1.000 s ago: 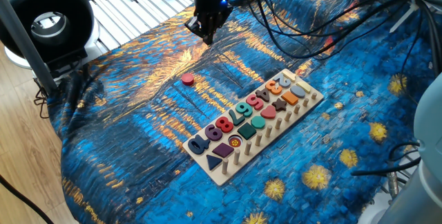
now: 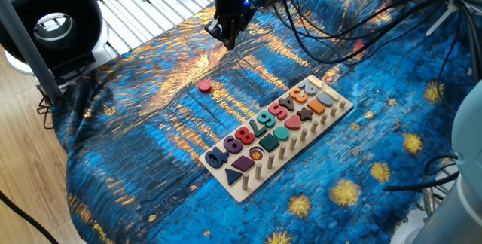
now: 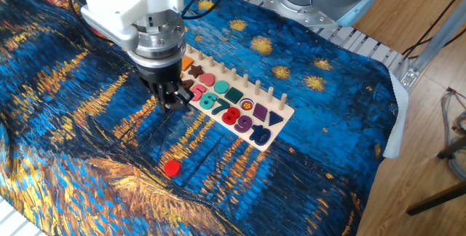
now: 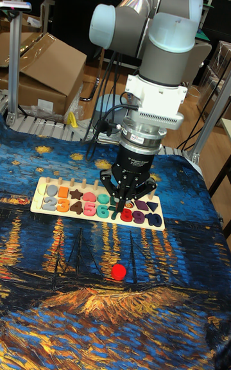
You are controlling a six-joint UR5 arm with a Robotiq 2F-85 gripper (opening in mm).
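A small red disc [image 2: 205, 86] lies alone on the patterned cloth; it also shows as a red disc [image 3: 172, 168] in exterior view 2 and a red disc [image 4: 119, 272] in exterior view 3. The wooden puzzle board [image 2: 242, 192] carries coloured numbers, flat shapes and a row of pegs. Among its shapes is a round spot with a yellow-and-red pattern [image 2: 256, 154]. My black gripper [image 2: 229, 46] points down above the cloth, apart from both disc and board. Its fingertips meet, with nothing visible between them. In exterior view 3 the gripper [image 4: 117, 214] covers part of the board.
Black cables [image 2: 339, 56] hang behind the gripper on the right. A large black ring-shaped object [image 2: 51, 24] stands off the cloth at far left. Open cloth surrounds the red disc, and its wrinkles are slight.
My gripper has shifted very slightly to the right in exterior view 1. The disc and board have stayed in place.
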